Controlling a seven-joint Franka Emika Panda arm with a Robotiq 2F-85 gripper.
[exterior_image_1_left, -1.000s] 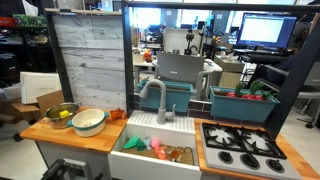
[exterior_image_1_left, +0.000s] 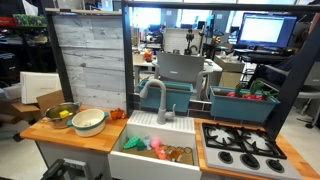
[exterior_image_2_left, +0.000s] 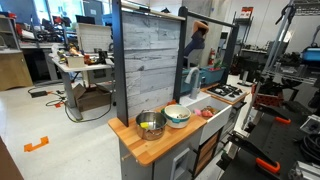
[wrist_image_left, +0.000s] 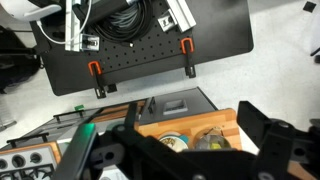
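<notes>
In the wrist view my gripper shows two dark fingers standing wide apart, with nothing between them. It hangs high above the floor, well clear of the counter. On the wooden counter's left end sits a white-green bowl (exterior_image_1_left: 89, 122), beside a metal pot (exterior_image_1_left: 62, 113) with something yellow inside. Both also show in the second exterior view, the pot (exterior_image_2_left: 151, 125) nearer than the bowl (exterior_image_2_left: 177, 115). An orange-red item (exterior_image_1_left: 117, 113) lies right of the bowl. Several colourful items (exterior_image_1_left: 160, 148) lie in the white sink (exterior_image_1_left: 130, 160). Neither exterior view shows the gripper clearly.
A gas stove (exterior_image_1_left: 240, 145) fills the counter's right side. Behind the sink rises a grey faucet (exterior_image_1_left: 160, 92), and behind the stove a teal bin (exterior_image_1_left: 240, 105) holding red and green items. A black robot table (wrist_image_left: 150, 60) with orange-tipped clamps stands opposite, bare floor between.
</notes>
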